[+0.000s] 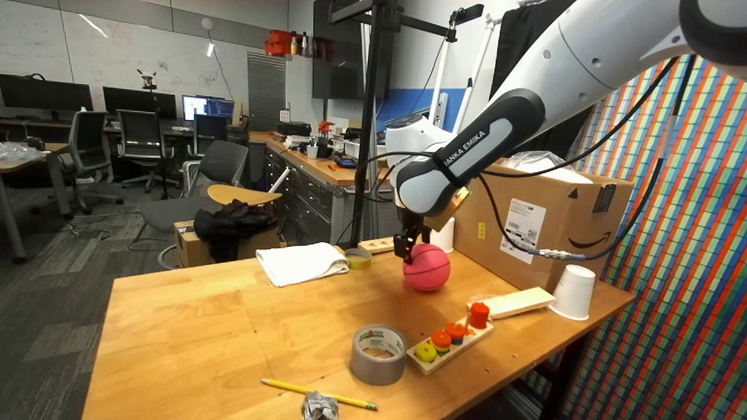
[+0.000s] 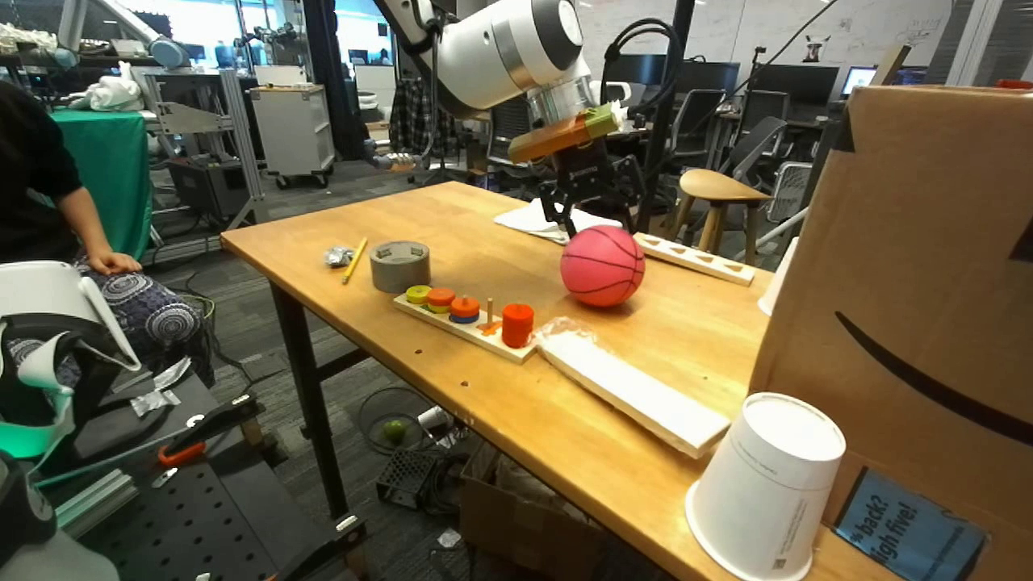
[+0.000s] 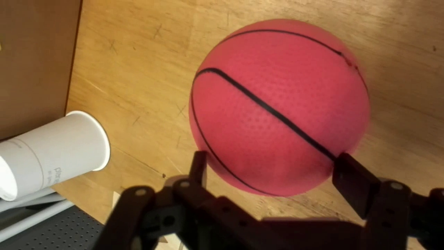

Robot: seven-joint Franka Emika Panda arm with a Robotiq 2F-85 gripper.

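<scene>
A pink ball (image 1: pixel 427 268) with black seams rests on the wooden table; it also shows as the ball (image 2: pixel 602 266) in the second exterior view. My gripper is open, tilted, with its fingers (image 3: pixel 356 183) spread at the near side of the ball (image 3: pixel 279 108). In the wrist view the right fingertip overlaps the ball's lower right edge, and the left one meets its lower left edge. Whether either finger presses on it I cannot tell. Most of the ball lies beyond the fingertips.
A cardboard box (image 1: pixel 546 217) borders the table's right side, with a white cup (image 3: pixel 58 154) beside it. Nearer the front lie a peg toy (image 1: pixel 448 346), a grey tape roll (image 1: pixel 378 354) and a pencil (image 1: pixel 318 394). A white cloth (image 1: pixel 301 263) lies left of the ball.
</scene>
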